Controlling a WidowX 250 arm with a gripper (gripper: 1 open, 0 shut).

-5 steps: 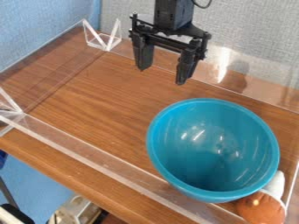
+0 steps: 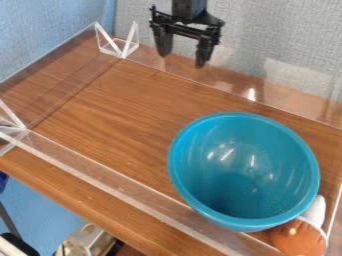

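My black gripper [image 2: 185,42] hangs at the top centre of the camera view, high at the back of the wooden tray, its two fingers apart with nothing between them. A large blue bowl [image 2: 243,170] sits at the right front, empty inside. An orange and white object [image 2: 299,236], possibly a toy, lies partly hidden at the bowl's lower right.
The wooden floor [image 2: 120,120] is clear left of the bowl. Clear low walls edge it, with white corner brackets [image 2: 116,42] at back left and left front. Grey textured walls stand behind.
My gripper has moved back and up, away from the bowl, toward the top edge of the view. The bowl and the orange object stay put.
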